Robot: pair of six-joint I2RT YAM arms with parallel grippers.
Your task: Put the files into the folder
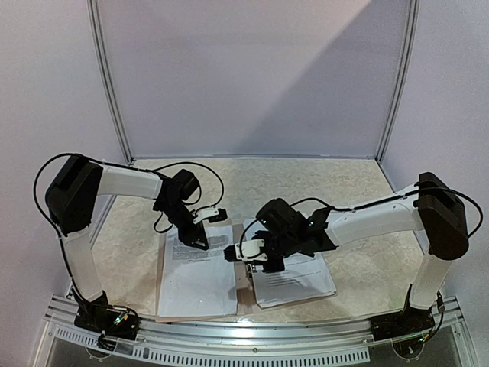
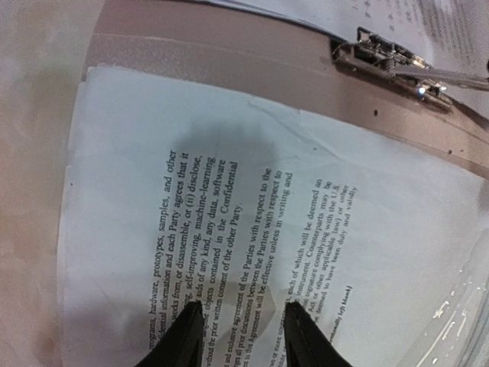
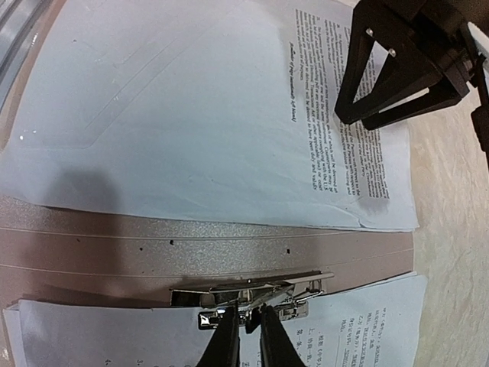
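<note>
An open brownish folder (image 3: 367, 248) lies flat, its clear inner cover over the near part of the left half. A stack of printed sheets (image 2: 229, 115) rests on its left half; more sheets (image 1: 294, 283) lie on the right half, beside the metal clip (image 2: 382, 61) along the spine. My left gripper is over the left sheets' printed text, fingers (image 2: 187, 332) parted with nothing visibly held. Over the clip, my right gripper has its fingers (image 3: 224, 332) close together around the dark end of the clip's lever (image 3: 253, 319).
Bare speckled table (image 1: 267, 180) stretches behind the folder and to both sides. The metal rail (image 1: 244, 352) runs along the front edge, close to the folder. Both arms reach inward, their grippers fairly near each other.
</note>
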